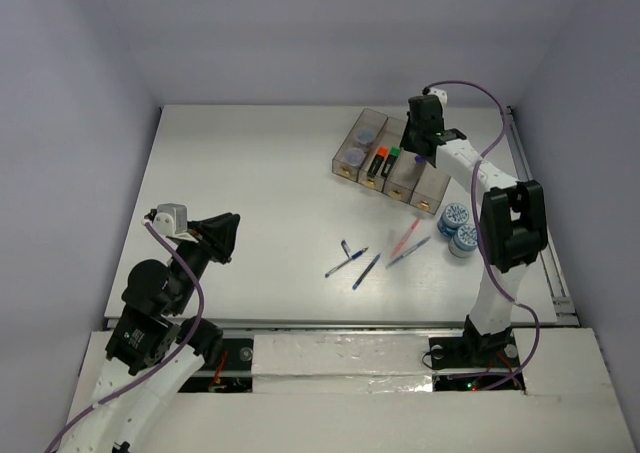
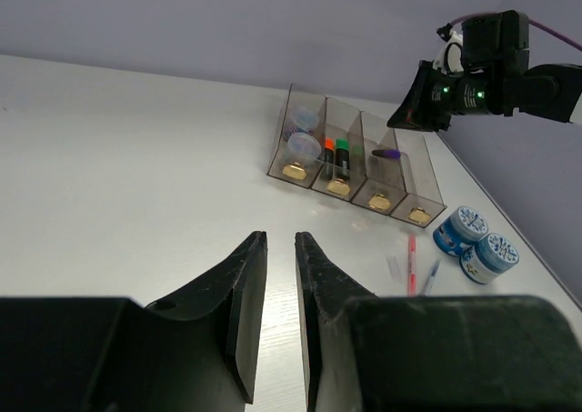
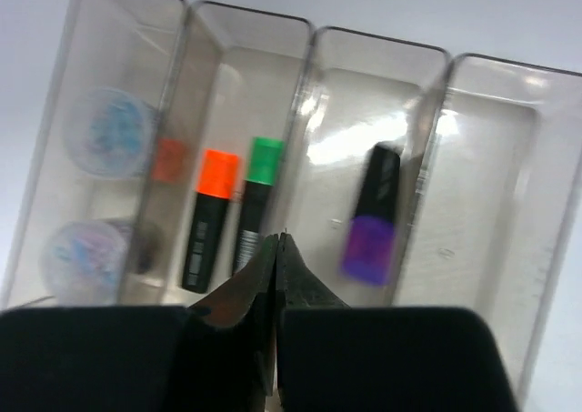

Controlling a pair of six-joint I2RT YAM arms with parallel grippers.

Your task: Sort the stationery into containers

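Note:
My right gripper is shut, its fingertips meeting with nothing between them, above the clear four-slot organizer point(image 1: 429, 193). To the right of its fingers in the right wrist view is the purple-capped black marker point(image 3: 371, 216), blurred, over the third slot. In the left wrist view its purple cap point(image 2: 389, 154) shows lying sideways; I cannot tell whether it touches the slot floor. The orange-capped marker point(image 3: 208, 222) and green-capped marker point(image 3: 257, 199) lie in the second slot. My left gripper stands open and empty, far from the organizer.
Two round tubs point(image 1: 354, 156) fill the first slot; the fourth slot point(image 3: 477, 185) looks empty. Two blue-and-white jars point(image 1: 463, 239) stand right of the organizer. Several pens, including a red pen point(image 1: 406, 236) and a dark blue pen point(image 1: 366, 271), lie in front. The table's left half is bare.

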